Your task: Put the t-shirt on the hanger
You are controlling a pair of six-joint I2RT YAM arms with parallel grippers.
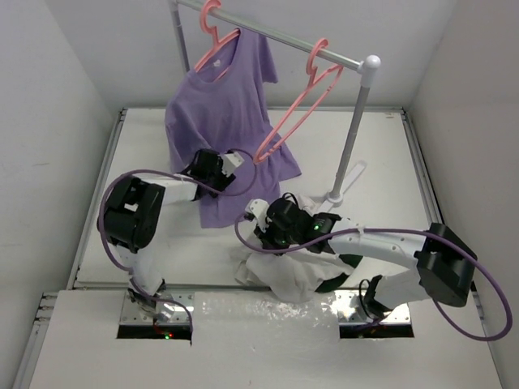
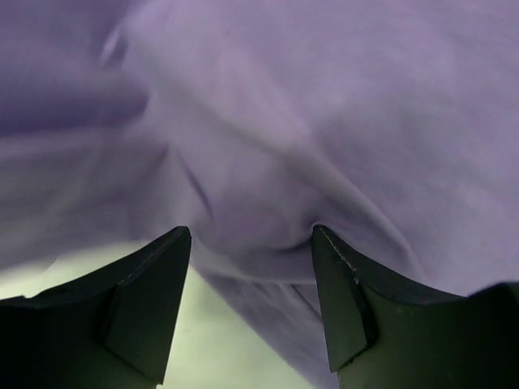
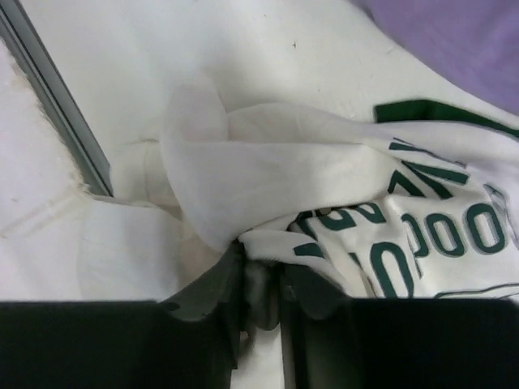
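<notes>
The purple t-shirt point(image 1: 219, 97) hangs on a pink hanger point(image 1: 215, 55), its lower part draped over the table. My left gripper point(image 1: 217, 172) is at its lower left side. In the left wrist view, purple cloth point(image 2: 243, 194) is bunched between the fingers of the left gripper, and the fingers are shut on it. A white t-shirt point(image 1: 292, 274) with green lettering lies crumpled at the front, under my right gripper point(image 1: 263, 227). White cloth runs into the narrow gap of the right gripper; whether it is gripped firmly is unclear.
An empty pink hanger point(image 1: 284, 134) hangs from the rail point(image 1: 276, 34) between the arms. The rack's right post point(image 1: 353, 134) stands behind the right arm. Bare table point(image 1: 389, 154) shows at the right.
</notes>
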